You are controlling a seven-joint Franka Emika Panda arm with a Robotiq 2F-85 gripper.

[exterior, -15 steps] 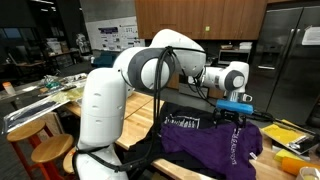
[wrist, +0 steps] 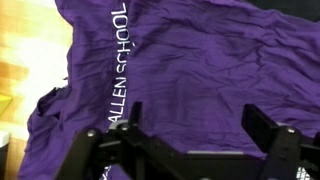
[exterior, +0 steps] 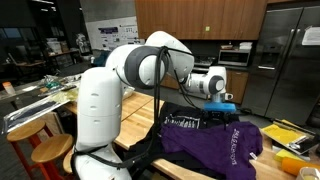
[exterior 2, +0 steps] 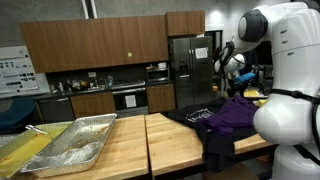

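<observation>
A purple cloth with white lettering (wrist: 200, 85), apparently a garment, lies spread and lightly wrinkled over the table. In exterior view 1 the purple cloth (exterior: 215, 148) rests partly on a black cloth (exterior: 180, 115). My gripper (exterior: 222, 117) hangs above the cloth's far part, pointing down. From the wrist view, the gripper is open, its two dark fingers wide apart with only the cloth below them and nothing between. In exterior view 2 the purple cloth (exterior 2: 232, 115) shows behind the arm's base.
Yellow items (exterior: 283, 134) lie on the table at the right, beside a yellow-orange cylinder (exterior: 294, 165). Bare wood (exterior: 135, 125) shows at the table's left. Foil trays (exterior 2: 75, 143) stand at the far left in exterior view 2. Stools (exterior: 50, 148) stand beside the table.
The arm's wrist and gripper have shifted left and somewhat lower over the cloth. The cloth looks unmoved.
</observation>
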